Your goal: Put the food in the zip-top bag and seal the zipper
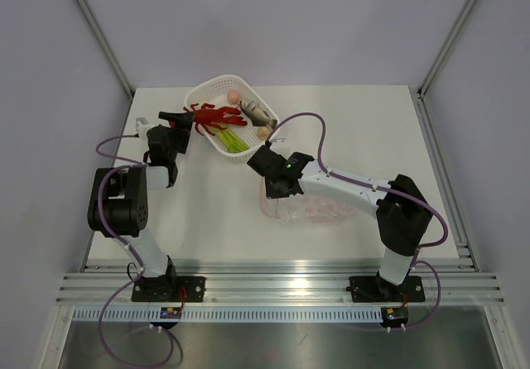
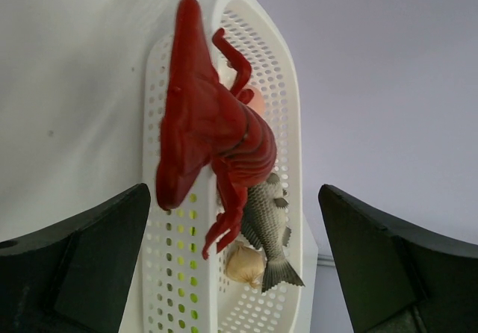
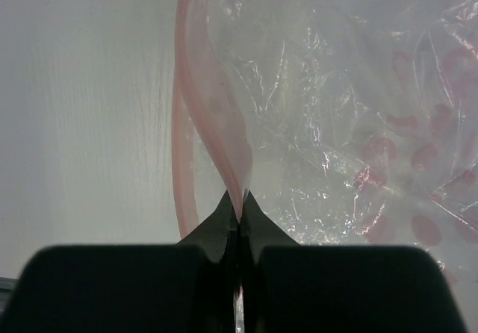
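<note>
A red toy lobster (image 1: 217, 117) rests in the white basket, its near end sticking out over the rim. My left gripper (image 1: 190, 121) is at that end, open; in the left wrist view the lobster (image 2: 224, 135) appears between and beyond the spread fingers, untouched. The clear zip top bag (image 1: 313, 210) lies on the table under my right arm. Its pink zipper edge (image 3: 216, 124) gathers into the tips of my right gripper, which is shut on it. Pink spots show on the bag's plastic (image 3: 381, 150).
The white perforated basket (image 1: 192, 98) also holds a grey fish (image 1: 255, 112), green stalks (image 1: 232, 141), a pinkish round item (image 1: 233, 97) and a tan bulb (image 1: 263, 132). Bare table lies between the left arm and the bag, and at the back right.
</note>
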